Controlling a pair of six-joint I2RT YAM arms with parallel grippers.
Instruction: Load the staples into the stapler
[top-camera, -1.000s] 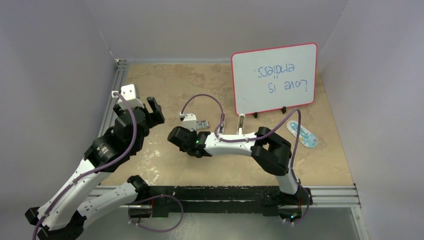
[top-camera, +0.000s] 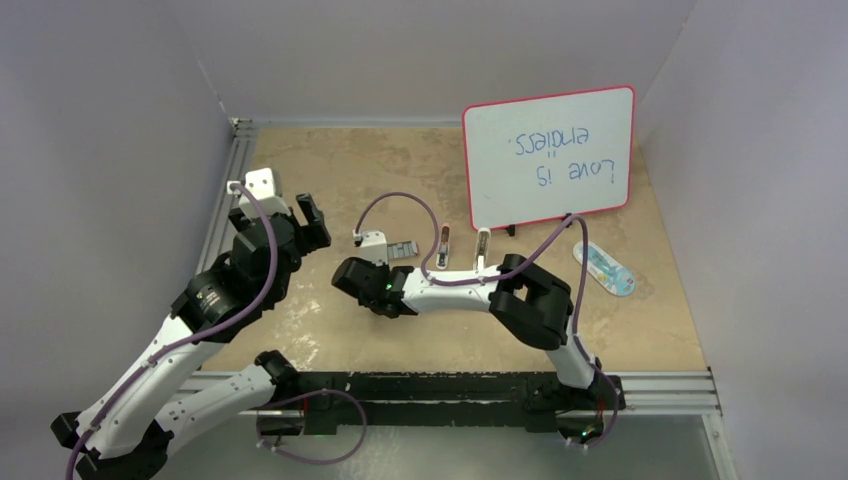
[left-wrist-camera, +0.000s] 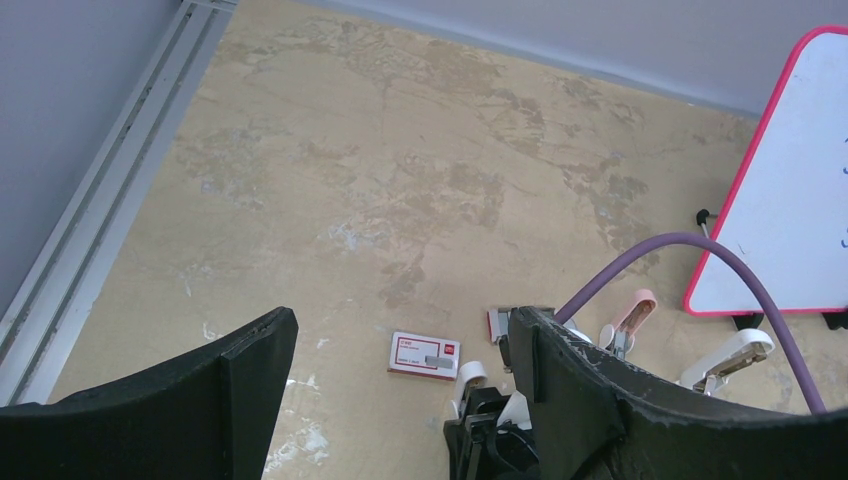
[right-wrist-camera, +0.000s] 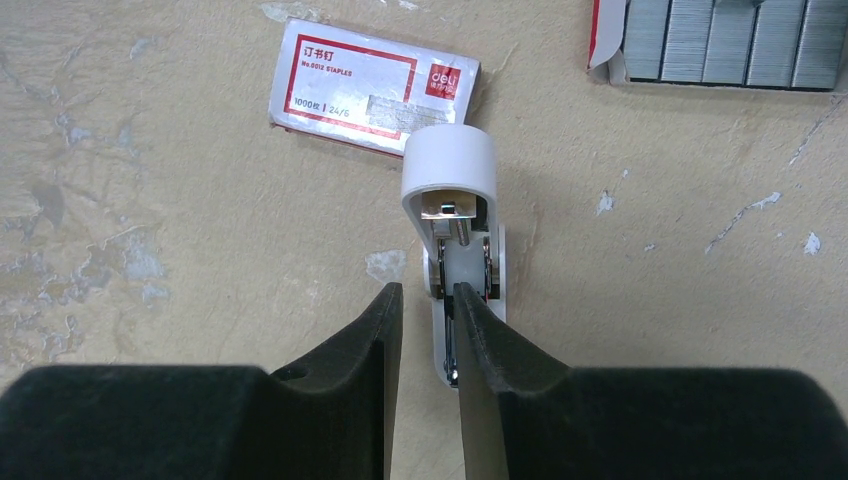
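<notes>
The white stapler (right-wrist-camera: 450, 165) stands on the table in the right wrist view, its rounded head raised and the metal channel showing below. My right gripper is over its rear part, the fingers close together with a narrow gap; the stapler's tail shows through that gap. Whether the fingers grip anything cannot be made out. Above the stapler lies a closed white-and-red staple box (right-wrist-camera: 345, 85). An open box holding several grey staple strips (right-wrist-camera: 725, 45) is at the upper right. My left gripper (top-camera: 315, 220) stands open and empty at the left, away from these things.
Two more staplers, one pink (left-wrist-camera: 632, 312) and one white (left-wrist-camera: 735, 355), lie right of the open box. Farther right are a blue package (top-camera: 608, 270) and a whiteboard (top-camera: 550, 150). A purple cable (top-camera: 430, 225) arches over the middle. The back left table is clear.
My right arm has shifted slightly left, and its cable has swung along with it. The left arm has barely moved.
</notes>
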